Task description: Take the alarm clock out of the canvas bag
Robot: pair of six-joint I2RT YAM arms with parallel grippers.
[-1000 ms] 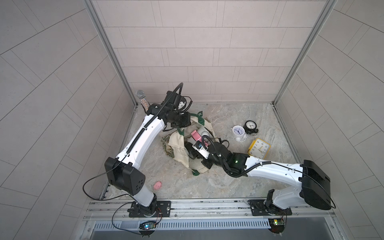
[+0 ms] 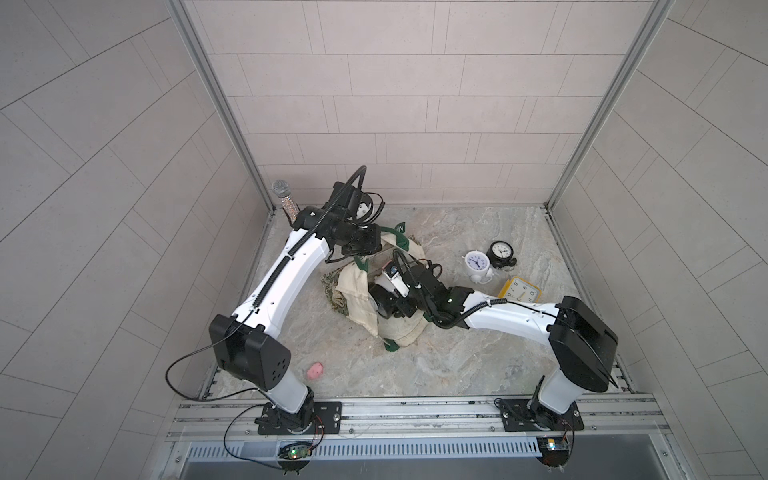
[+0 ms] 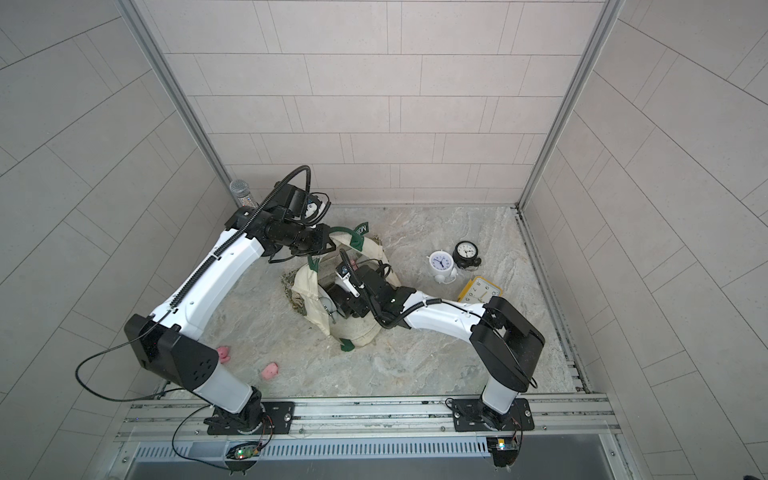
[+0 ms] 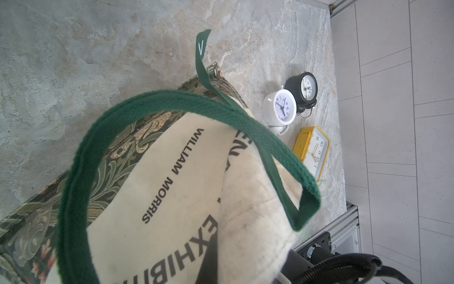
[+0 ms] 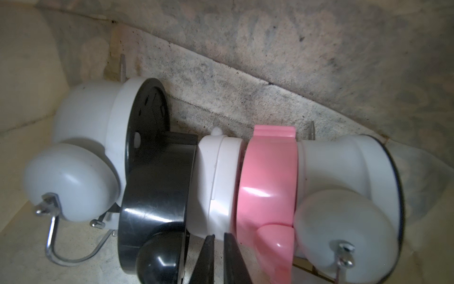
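Note:
The canvas bag (image 2: 357, 302) lies mouth-up on the table. My left gripper (image 2: 368, 246) is shut on the bag's edge; in the left wrist view, a fold of pale canvas (image 4: 253, 236) rises at its dark fingers. Inside the bag, the right wrist view shows a row of alarm clocks: white with a black back (image 5: 89, 113), black (image 5: 153, 189), slim white (image 5: 222, 179), pink (image 5: 267, 184) and another white (image 5: 350, 165). My right gripper has its fingertips close together by the slim white clock's lower edge. Whether they touch it is unclear.
Outside the bag, a white clock (image 2: 477, 262), a black clock (image 2: 501, 253) and a yellow clock (image 2: 519, 291) stand on the right. A pink object (image 2: 314, 371) lies at the front left, a jar (image 2: 284, 193) at the back left. The table's front right is clear.
The right arm has swung left and away from the front edge, and its gripper now sits over the clocks inside the bag. The left arm and the bag have stayed put.

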